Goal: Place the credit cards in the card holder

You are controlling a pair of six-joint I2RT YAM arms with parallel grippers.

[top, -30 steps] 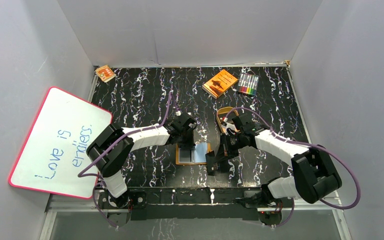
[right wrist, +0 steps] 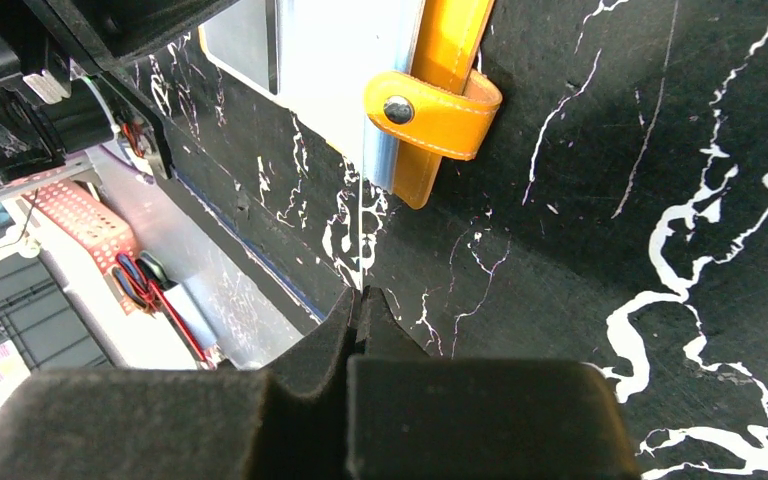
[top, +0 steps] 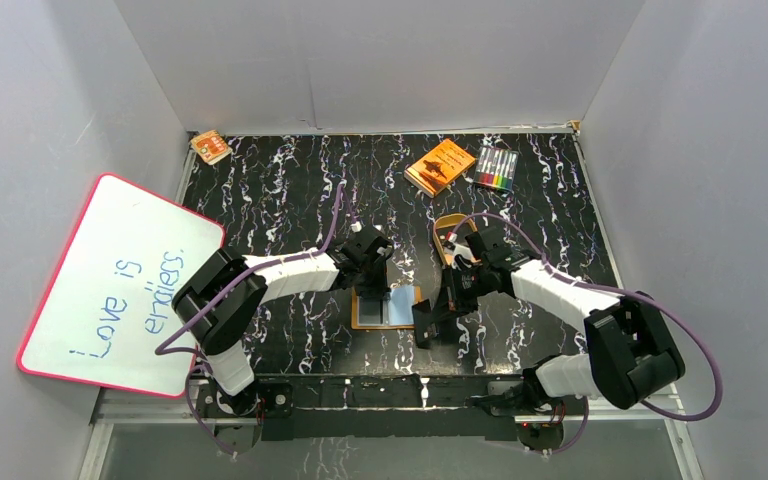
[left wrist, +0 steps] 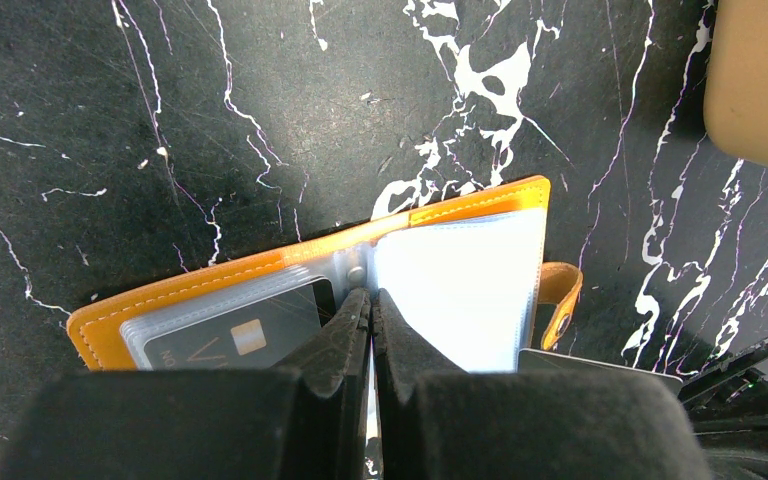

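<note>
The open card holder [top: 368, 327], orange with clear sleeves, lies flat on the dark marbled table. A dark card [left wrist: 230, 335] sits in its left sleeve; the right sleeve [left wrist: 455, 290] looks empty. My left gripper is shut at the holder's middle, by the inner edge of the right sleeve; whether it pinches that edge cannot be made out. Just right of the holder, my right gripper is shut on a black card [top: 421, 326]. In the right wrist view that card appears edge-on as a thin line, its far end near the right sleeve's outer edge.
A strap with a snap [right wrist: 440, 115] sticks out from the holder's right side. Behind the right gripper is a tan-rimmed container [top: 450, 222]. An orange book [top: 440, 166] and a marker set [top: 496, 168] lie at the back; a whiteboard [top: 120, 290] leans left.
The black card in my right gripper has shifted slightly right. The left gripper and the holder have stayed put.
</note>
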